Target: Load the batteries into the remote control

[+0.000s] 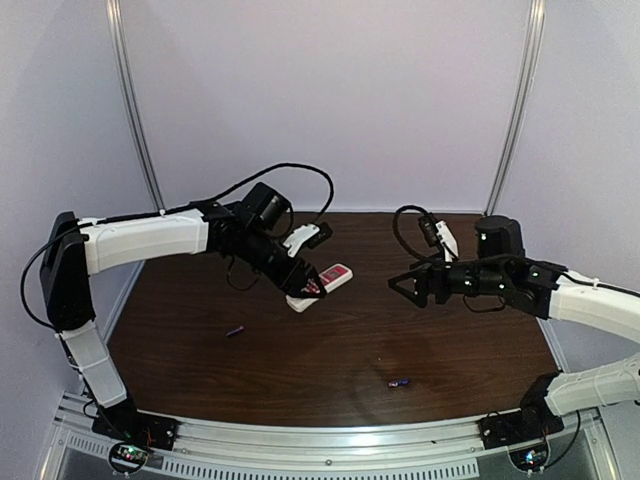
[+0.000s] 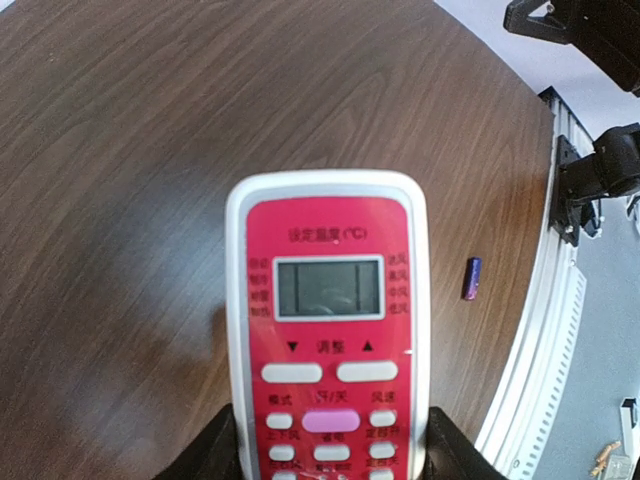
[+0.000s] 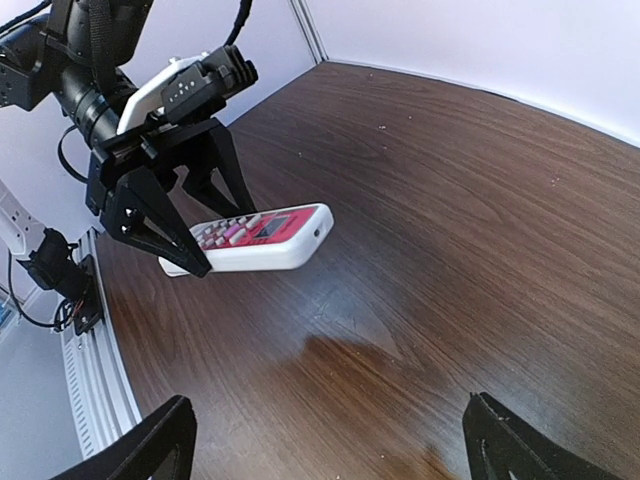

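A white remote with a red face (image 1: 334,273) is held off the table by my left gripper (image 1: 305,283), shut on its sides; in the left wrist view its buttons and screen (image 2: 328,288) face the camera, and in the right wrist view the remote (image 3: 288,252) is seen side-on. My right gripper (image 1: 405,282) stands open and empty, to the right of the remote, above the table. Two small purple batteries lie loose on the table: one at the left (image 1: 235,330), one near the front right (image 1: 398,382); the latter also shows in the left wrist view (image 2: 472,278).
The dark wooden table (image 1: 330,380) is otherwise clear. Pale walls stand behind and at both sides, and a metal rail (image 1: 320,440) runs along the front edge with both arm bases on it.
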